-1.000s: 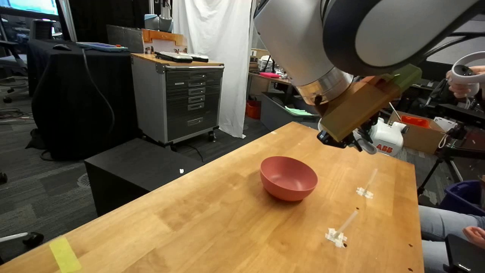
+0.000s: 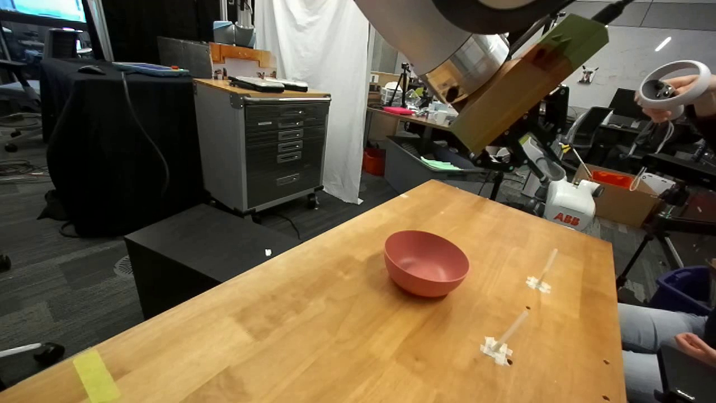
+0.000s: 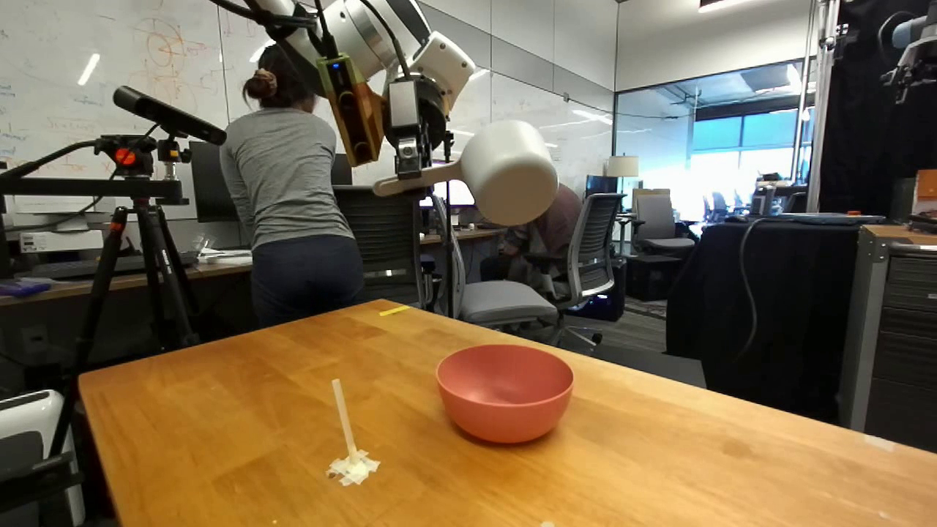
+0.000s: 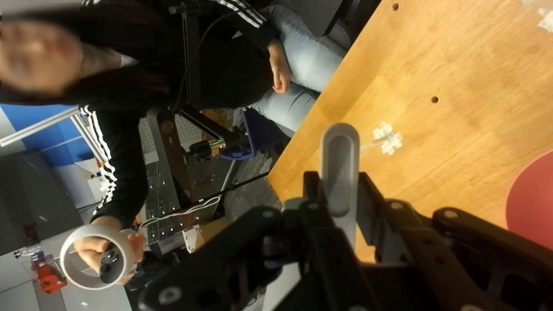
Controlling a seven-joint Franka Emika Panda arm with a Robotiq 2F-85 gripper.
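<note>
A white cup with a long handle (image 3: 509, 176) hangs in the air, tilted, in exterior view 2. My gripper (image 3: 413, 171) is shut on its handle, well above the table. In the wrist view the grooved pale handle (image 4: 340, 173) stands between the dark fingers, and most of the cup is hidden behind the gripper. A red bowl (image 3: 505, 420) sits upright on the wooden table, lower than the cup and apart from it. Its inside (image 2: 429, 258) looks empty in exterior view 1, where the wrist camera mount and arm cover much of the gripper.
Two thin pale sticks stand taped to the table, a nearer one (image 2: 511, 330) and a farther one (image 2: 550, 263), both right of the bowl. The wooden table (image 2: 288, 329) is otherwise mostly clear. A seated person holds a white ring-shaped controller (image 4: 98, 256) beyond the table edge.
My arm has risen, carrying the gripper and cup higher above the table and a little to the left in exterior view 1. The bowl has stayed in place.
</note>
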